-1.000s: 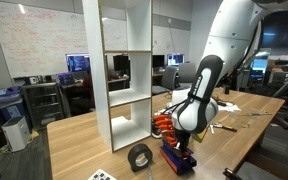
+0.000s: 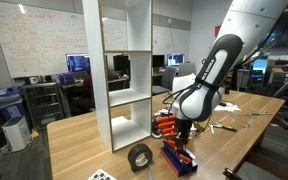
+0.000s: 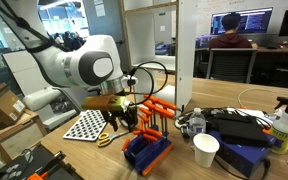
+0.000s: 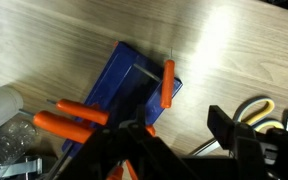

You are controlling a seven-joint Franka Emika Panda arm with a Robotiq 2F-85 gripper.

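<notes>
My gripper is open, its two dark fingers apart with empty space between the tips. In the wrist view, one orange-handled tool (image 4: 168, 84) with a thin metal shank shows just ahead of that gap, beside the right edge of a blue holder (image 4: 112, 76). Other orange handles (image 4: 64, 127) cross the holder's lower left side. Exterior view 2 shows the blue holder (image 3: 137, 155) on the table, with the gripper (image 3: 124, 122) above and beside it. The fingers partly hide the holder's lower part in the wrist view.
A tall white shelf (image 3: 156, 111) stands close behind the holder. Scissors (image 3: 108, 138) and a checkered board (image 3: 87, 124) lie on the other side. A white cup (image 3: 205, 151) and a spray bottle (image 3: 285, 122) stand to the right. A tall white shelf (image 2: 127, 70) rises nearby.
Over the last second the arm has risen a little from the blue holder. The gripper is a little higher now than it was about a second ago.
</notes>
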